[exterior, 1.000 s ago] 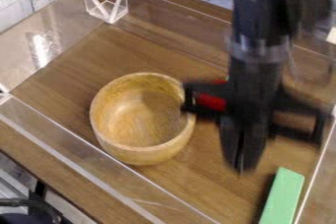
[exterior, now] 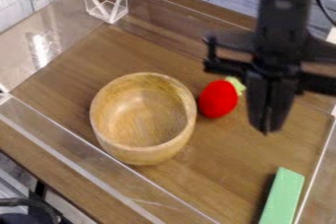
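Note:
A wooden bowl (exterior: pixel 140 120) sits on the wooden table (exterior: pixel 66 61), left of centre. A red round object (exterior: pixel 217 99) lies just right of the bowl, with a small pale green part behind it. My dark gripper (exterior: pixel 269 110), blurred, hangs over the right half of the view, above and right of the red object. Its fingertips look close together, with nothing seen between them.
A green bar (exterior: pixel 282 198) lies at the front right. Clear plastic walls edge the table. The table behind and left of the bowl is bare.
My gripper has moved up in the view and slightly right, uncovering more of the red object. The bowl and green bar have stayed in place.

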